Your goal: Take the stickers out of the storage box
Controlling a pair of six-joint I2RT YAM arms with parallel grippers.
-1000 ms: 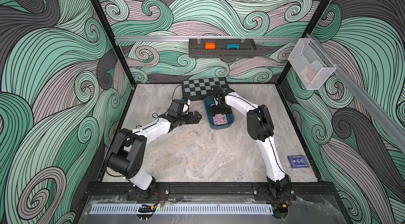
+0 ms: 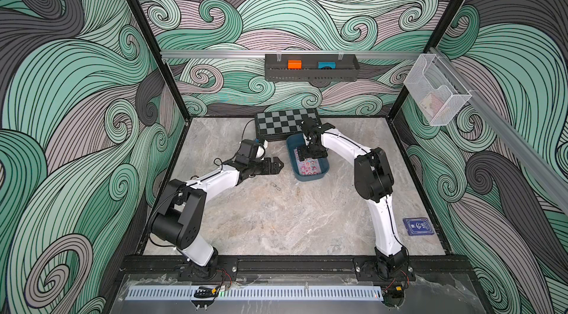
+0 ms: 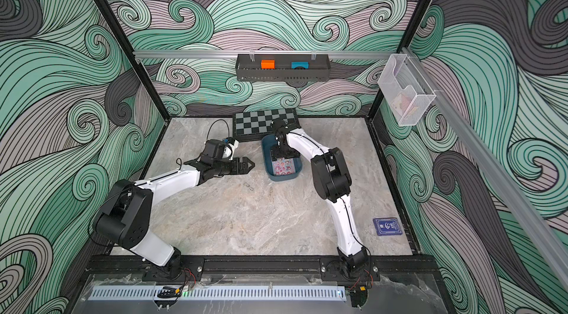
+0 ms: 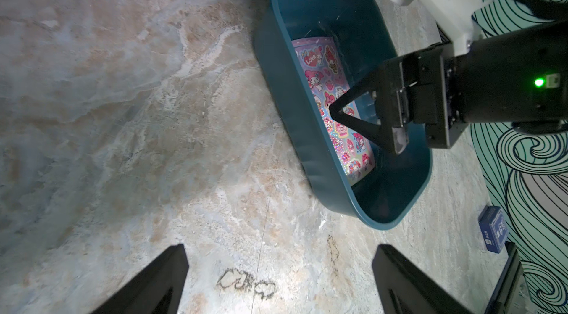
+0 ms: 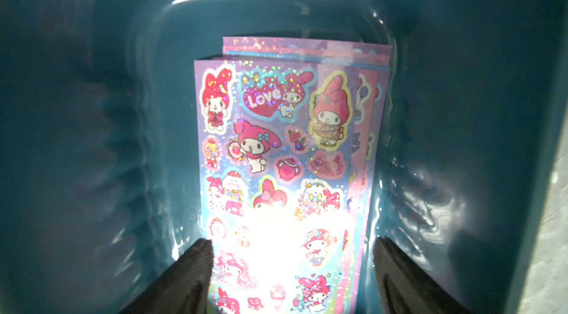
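Note:
A dark teal plastic storage box [image 4: 295,130] stands on the marble table, short end toward me. Inside lies a stack of sticker sheets [image 5: 272,136], pink and purple with cartoon rabbit characters. My right gripper hangs over the box, pointing down at the sheets, open with nothing held; its fingertips show blurred at the bottom of its wrist view. My left gripper [image 2: 275,165] is open and empty, held left of the box, outside it, above the table.
A checkered board [image 2: 287,121] lies behind the box. A blue card box [image 3: 387,226] rests at the front right. Hanging racks [image 2: 310,77] are on the rails above. The front middle of the table is clear.
The right arm has shifted slightly to the right, its gripper still over the box. The left arm and the box have not visibly moved.

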